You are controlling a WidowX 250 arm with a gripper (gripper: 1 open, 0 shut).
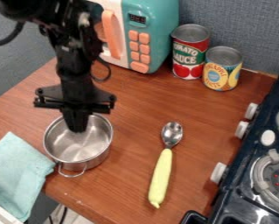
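Note:
My black gripper (75, 117) hangs over the steel pot (93, 149), its fingertips dipping into the top of the pot's opening at the back. Whether the fingers are open or shut, or hold anything, is hidden by the dark body and the rim. The pot sits at the left front of the wooden table (132, 189), beside a pale blue cloth (17, 171). To the right lies a spoon (172, 133) with a yellow handle (162, 178).
A teal microwave (156, 39) stands at the back, with two cans, red (190, 57) and yellow (222, 72), to its right. A black stove (254, 192) fills the right edge. Open table lies around the middle.

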